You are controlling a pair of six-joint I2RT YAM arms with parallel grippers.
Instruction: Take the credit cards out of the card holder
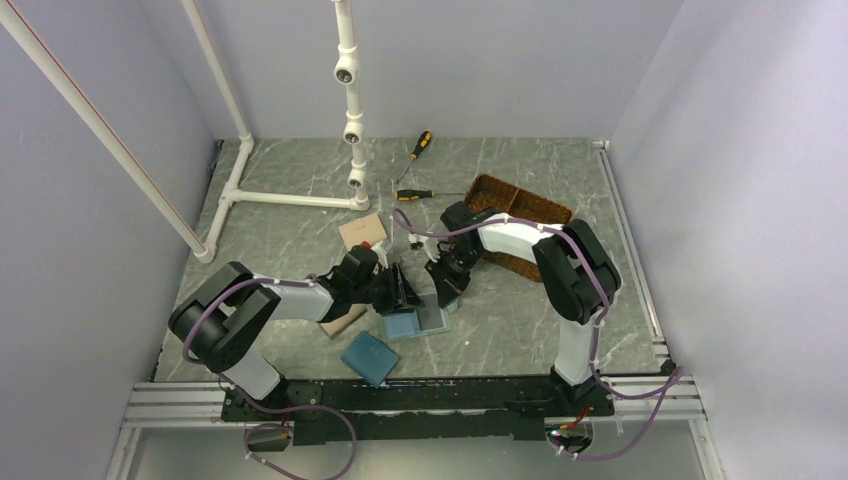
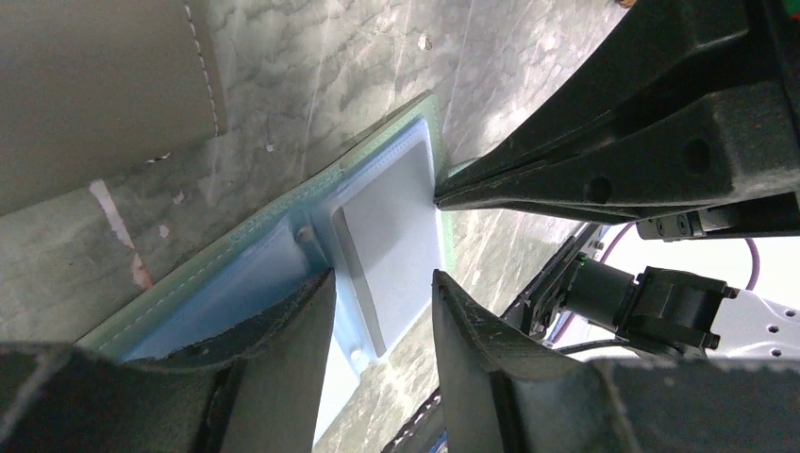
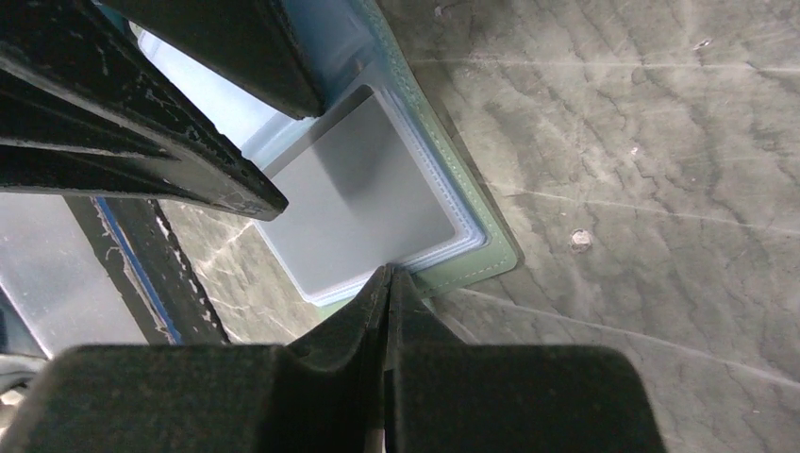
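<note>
An opened light-blue and green card holder lies on the table at front centre, a grey card in its right pocket. My left gripper hangs over the holder, fingers apart with nothing visibly held, beside that card's edge. My right gripper is shut, its tips resting at the outer edge of the card pocket, nothing seen between them.
A dark blue wallet lies in front. Tan pieces lie left and behind. A wicker basket sits at back right, screwdrivers at the back. Table right of the holder is clear.
</note>
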